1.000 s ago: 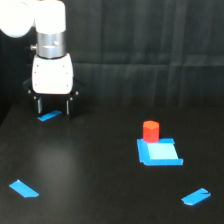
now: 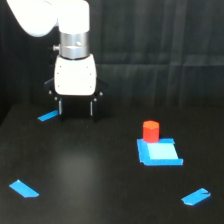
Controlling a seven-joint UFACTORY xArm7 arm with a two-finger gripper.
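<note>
A red block (image 2: 151,130) stands upright right of centre. Its foot is at the back left part of a pale square edged with blue tape (image 2: 163,152); whether it rests on the square or just behind it I cannot tell. My gripper (image 2: 77,108), under the white arm, hangs at the left, well apart from the block. Its two dark fingers are spread, with nothing visible between them.
Blue tape strips mark the dark table at the back left (image 2: 48,115), front left (image 2: 24,188) and front right (image 2: 196,197). A black curtain (image 2: 140,50) closes off the back. The table's middle is bare.
The arm and gripper have shifted to the right, leaving the back left tape strip beside the gripper. The red block and the taped square have not moved.
</note>
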